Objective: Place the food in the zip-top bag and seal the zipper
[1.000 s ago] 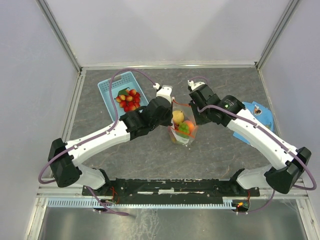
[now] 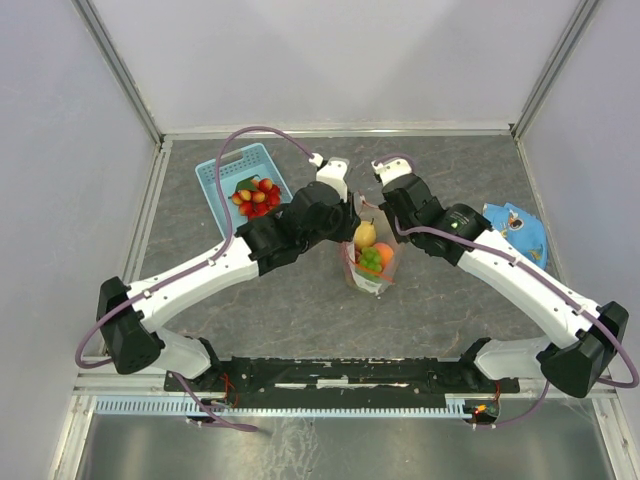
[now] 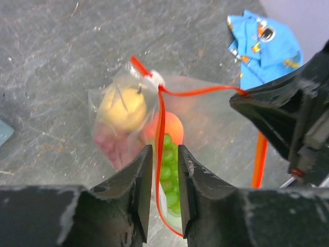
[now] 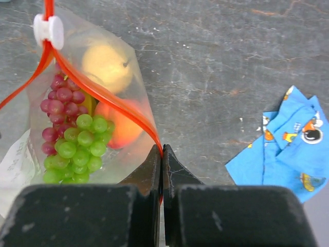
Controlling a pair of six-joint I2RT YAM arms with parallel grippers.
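Note:
The clear zip top bag [image 2: 368, 285] stands between my grippers with its mouth spread. Inside are a yellow pear [image 4: 108, 67], an orange-red peach [image 4: 121, 123], green grapes [image 4: 77, 154] and red grapes [image 4: 64, 103]. A white slider [image 4: 49, 31] sits at one end of the orange zip edge [image 4: 103, 92]. My right gripper is shut on one side of that edge. The left gripper has its fingers parted; the other side's orange strip [image 3: 160, 123] runs through the gap between them, seemingly not pinched.
A light blue basket [image 2: 205, 185] with red and yellow fruit stands at the back left. On the right lies a folded blue printed cloth [image 4: 295, 139]. The grey tabletop [image 2: 285, 325] in front of the bag is clear.
My left gripper has opened its fingers and shifted slightly right, toward the bag's mouth. The right gripper has moved a little toward the back, and the bag's orange edge has shifted shape.

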